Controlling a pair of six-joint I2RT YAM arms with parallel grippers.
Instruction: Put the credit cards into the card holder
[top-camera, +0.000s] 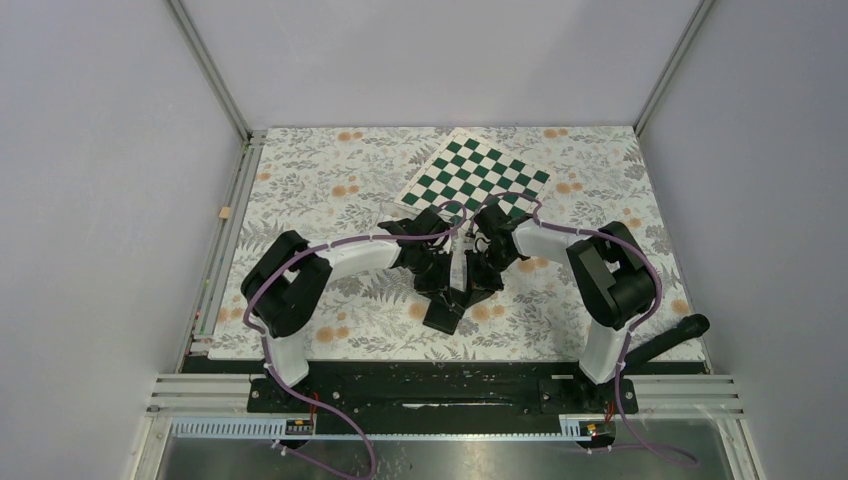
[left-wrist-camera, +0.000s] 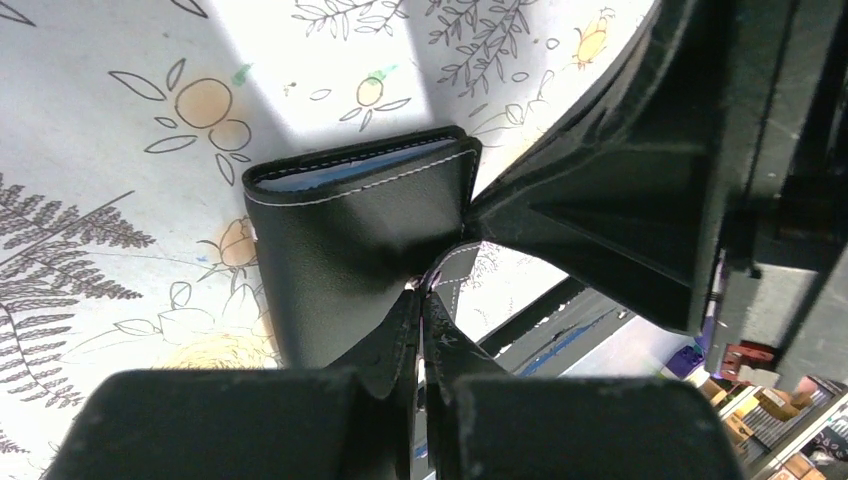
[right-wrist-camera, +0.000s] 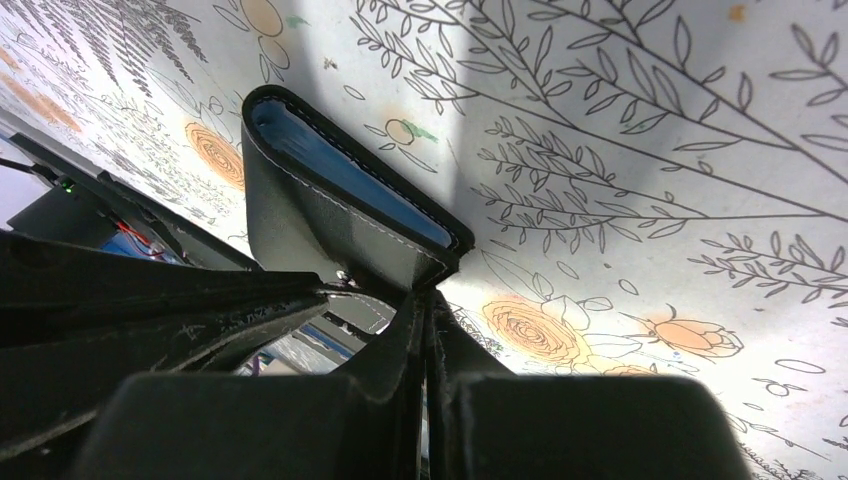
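The black card holder (left-wrist-camera: 350, 250) lies on the patterned cloth near the table's front, its stitched mouth showing something pale blue (right-wrist-camera: 345, 170) inside; lining or cards, I cannot tell. My left gripper is shut on the holder's thin strap (left-wrist-camera: 450, 262), which curves up into its fingertips beside a metal snap (right-wrist-camera: 345, 278). At the holder's side edge, close to the mouth, my right gripper is shut with that edge between its fingertips. From above, both grippers meet over the holder (top-camera: 442, 317) and partly cover it. No loose card shows.
A green and white checkered board (top-camera: 470, 172) lies behind the arms. A black cylindrical object (top-camera: 672, 338) rests at the front right. The cloth is free to the left and right of the holder, while the two grippers stand very close together.
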